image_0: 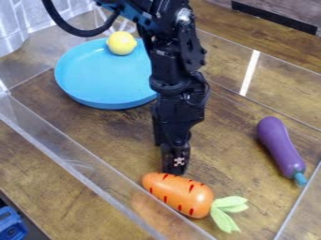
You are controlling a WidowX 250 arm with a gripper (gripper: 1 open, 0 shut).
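Note:
My black gripper reaches down to the wooden tabletop at the centre, its tip just behind an orange toy carrot with green leaves. I see nothing held; how far apart the fingers stand is hard to make out. A purple toy eggplant lies to the right. A blue plate sits at the back left, partly behind the arm, with a yellow object at its far edge.
A clear barrier runs diagonally along the left and front. A blue object is at the lower-left corner. Bare wood lies left of the gripper and behind the eggplant.

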